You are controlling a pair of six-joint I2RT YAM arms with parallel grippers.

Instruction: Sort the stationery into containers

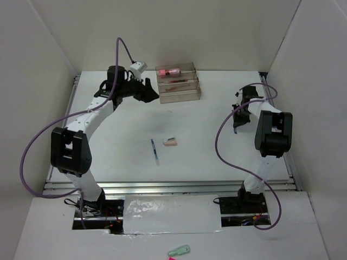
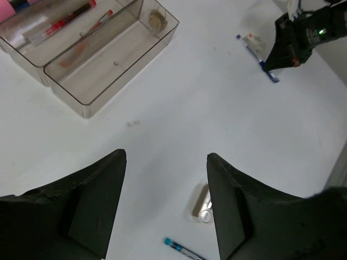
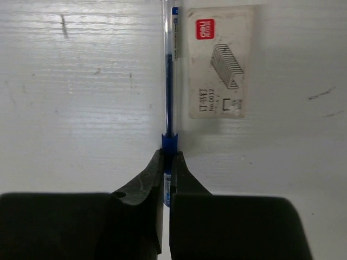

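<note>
In the right wrist view, a clear pen (image 3: 169, 92) with a blue cap lies along the table, and my right gripper is shut on its cap end. Close beside the pen sits a flat staples box (image 3: 220, 62). My left gripper hangs open with nothing between its fingers, just left of the clear three-compartment container (image 1: 180, 98). A pink bottle (image 1: 169, 72) occupies the rear compartment; red pens (image 2: 70, 17) rest in the middle one, while the front one looks empty. A blue pen (image 1: 154, 149) and a pinkish stapler-like item (image 1: 170, 142) lie mid-table.
White table surface (image 1: 200, 157) is clear between the container and the right arm. Purple cables (image 1: 225, 157) loop beside both arms. Beyond the front rail, a green item (image 1: 179, 251) lies outside the work area.
</note>
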